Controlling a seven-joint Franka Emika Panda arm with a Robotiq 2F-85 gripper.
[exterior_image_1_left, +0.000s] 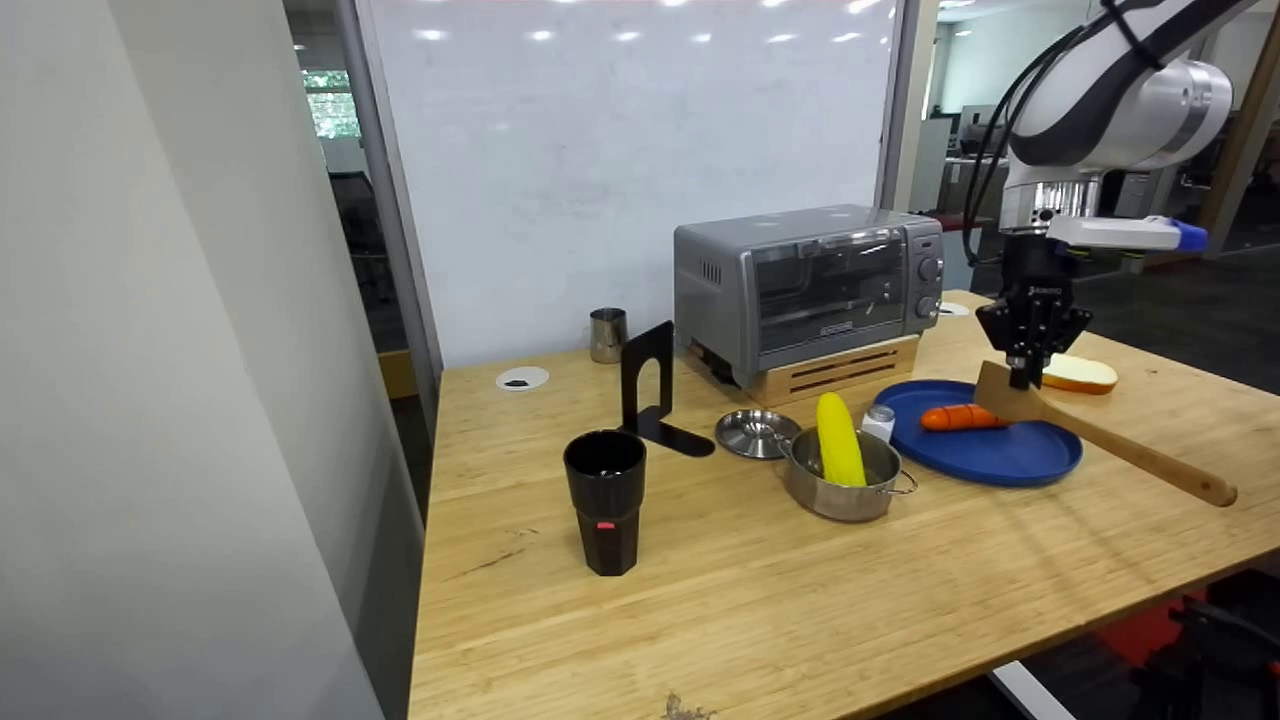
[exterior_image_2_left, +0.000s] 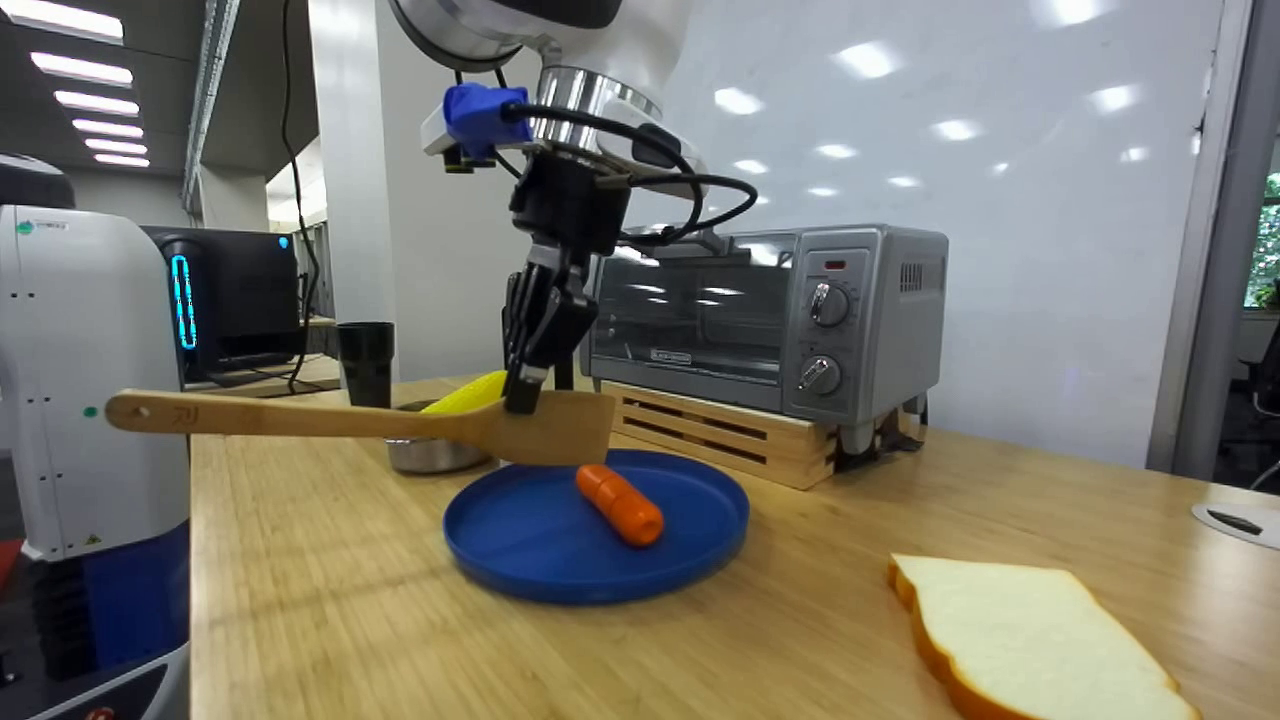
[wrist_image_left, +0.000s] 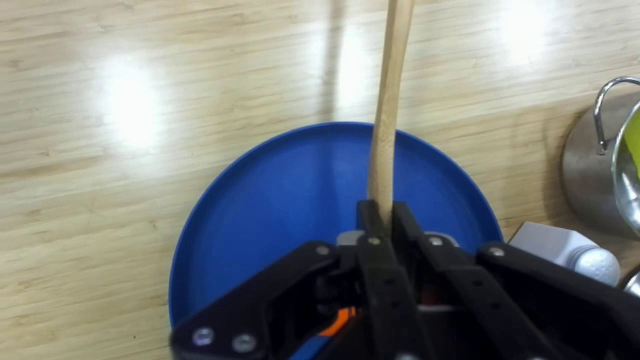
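Note:
My gripper (exterior_image_1_left: 1023, 372) is shut on a wooden spatula (exterior_image_2_left: 567, 428), gripping it near where the blade meets the handle. In exterior view 2 the spatula hangs above the blue plate (exterior_image_2_left: 516, 552), its blade on edge and its handle reaching out to the left. An orange carrot (exterior_image_2_left: 620, 504) lies on the plate, just beneath the blade's end. From the wrist view, the wooden handle (wrist_image_left: 390, 90) runs up from between the fingers, and the carrot is mostly hidden behind the gripper.
Beside the plate stand a steel pot (exterior_image_1_left: 846, 496) with a yellow vegetable (exterior_image_1_left: 840, 442) in it and a small shaker (exterior_image_1_left: 879, 422). A toaster oven (exterior_image_1_left: 810, 294) sits behind. Bread (exterior_image_2_left: 1032, 624) lies to the plate's right in exterior view 2. The front table is clear.

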